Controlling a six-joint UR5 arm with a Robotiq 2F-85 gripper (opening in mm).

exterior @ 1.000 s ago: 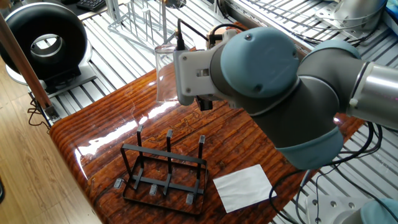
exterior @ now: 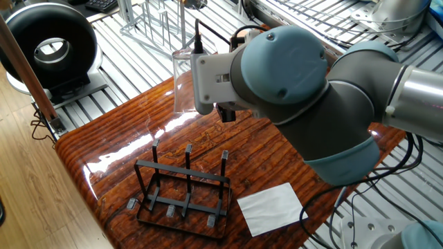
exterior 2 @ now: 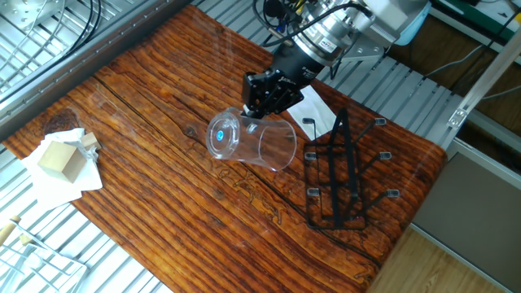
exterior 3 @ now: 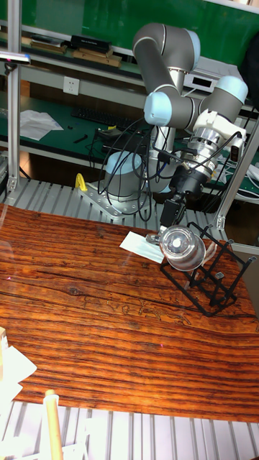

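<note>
A clear cup [exterior 2: 273,148] is tilted on its side above the wooden table [exterior 2: 155,106], its base with a small blue mark turned away from the black rack [exterior 2: 333,183]. My gripper [exterior 2: 249,112] is shut on the cup's wall; the fingertips are partly lost against the clear plastic. In exterior view 3 the cup's round base [exterior 3: 178,244] faces the camera, and the cup overlaps the rack [exterior 3: 222,287] in that view. From exterior view 1, the arm's wrist hides the gripper's fingers, and only part of the cup [exterior: 183,86] shows beyond it.
White paper [exterior: 271,209] lies flat next to the rack. At the table's other end, a wooden block [exterior 2: 62,162] rests on a white sheet [exterior 2: 50,190]. Much of the middle of the table is bare. Cables [exterior: 377,176] hang beside the arm.
In exterior view 1 the arm's wrist has shifted slightly to the left and up over the last second. The rack and paper are unmoved.
</note>
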